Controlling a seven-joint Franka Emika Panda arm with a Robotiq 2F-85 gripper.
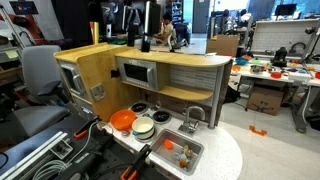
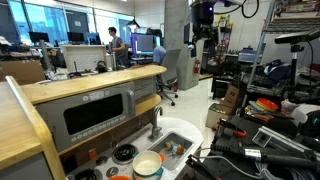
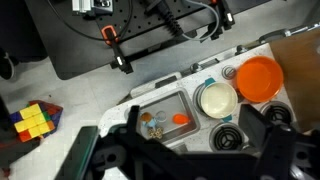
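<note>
My gripper hangs high above the toy kitchen, its dark fingers set wide apart at the bottom of the wrist view. It looks open, and no object shows between the fingertips. Beneath it lies a grey sink (image 3: 147,107) holding an orange item (image 3: 181,119) and several small pieces. A cream pot (image 3: 218,100) is between the sink and an orange bowl (image 3: 260,79). In exterior view 1 the pot (image 1: 143,127) and bowl (image 1: 123,119) stand near the burners, with the sink (image 1: 182,150) to their right.
A faucet (image 1: 194,116) rises behind the sink. The wooden shelf unit with a silver microwave (image 1: 137,72) stands along the back. A multicoloured cube (image 3: 35,121) lies apart at the left of the wrist view. White counter (image 1: 222,155) is clear right of the sink.
</note>
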